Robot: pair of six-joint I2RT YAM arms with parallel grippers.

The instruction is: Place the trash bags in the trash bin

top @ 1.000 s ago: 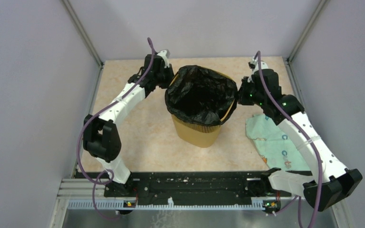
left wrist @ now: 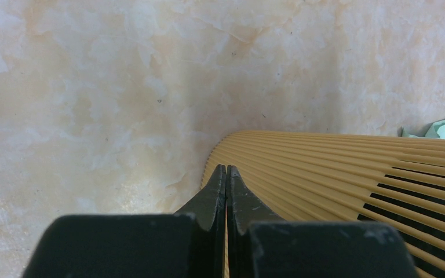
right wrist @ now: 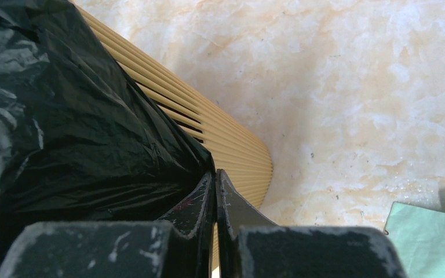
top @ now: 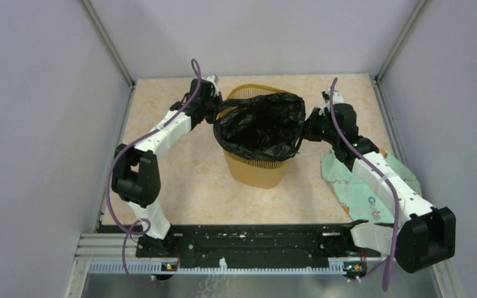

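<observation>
A black trash bag (top: 261, 127) lines the tan slatted trash bin (top: 256, 172), its mouth open and its edge folded over the front rim. At the back left, the bin's own rim (top: 248, 87) shows bare. My left gripper (top: 218, 102) is at the bin's left side, its fingers closed; in the left wrist view nothing shows between its fingertips, with the bin wall just beyond. On the right side, my right gripper is closed where a fold of the bag (right wrist: 191, 153) draws to a point at its tips.
A mint-green patterned cloth (top: 363, 186) lies on the right of the table, partly beneath the right arm. Bare table (top: 180, 180) surrounds the bin at front and left. Walls enclose the back and both sides.
Both grippers have come down slightly, the right one also shifting a little left. My left gripper closed at the left side of the bin but missed the edge of the trash bag. The bag's back edge has slipped forward and down, baring the bin's slatted back rim.
</observation>
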